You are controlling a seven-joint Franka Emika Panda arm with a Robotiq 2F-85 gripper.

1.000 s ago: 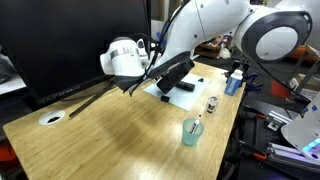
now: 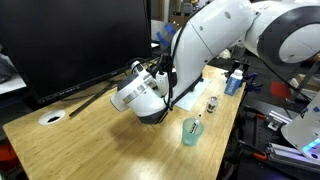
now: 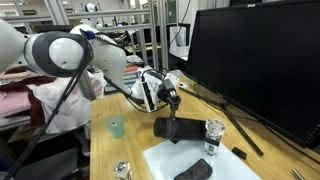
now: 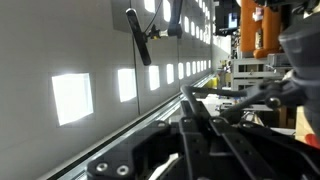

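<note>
My arm's white wrist (image 2: 137, 96) hangs tilted above the wooden table in exterior view 1. The gripper (image 3: 168, 98) at its end is small and dark in exterior view 2, holding the black cylinder (image 3: 181, 129). At the right of the wrist view a blurred grey shape (image 4: 300, 55) fills the edge. The fingers cannot be made out clearly there, nor can anything between them. A pale green cup (image 2: 192, 131) with a white thing in it stands on the near part of the table.
A white sheet (image 3: 225, 164) lies beneath a dark flat object (image 3: 193, 171). Beside them stands a shiny crumpled item (image 3: 214, 130). A small metallic can (image 2: 212, 104) and a blue bottle (image 2: 234, 82) are to the right. The table's near left is clear.
In exterior view 1 the arm's end has come down and toward the right, tilting over, and now hides part of the dark object on the sheet. The green cup has not moved.
</note>
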